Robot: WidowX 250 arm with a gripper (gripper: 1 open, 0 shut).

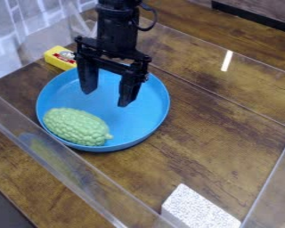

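My black gripper (110,75) hangs over a blue round bowl (150,120), its two fingers spread wide and pointing down, nothing seen held between them. In the bowl's lower left lies a pale green, knobbly oblong object (77,126), apart from the gripper. The right finger is over the right half of the bowl, the left finger over its back left.
A yellow object (61,57) lies behind the bowl at the upper left, partly behind my gripper. A white speckled block (199,208) is at the bottom right. Clear panels line the left and right edges. The wooden table (223,116) is bare right of the bowl.
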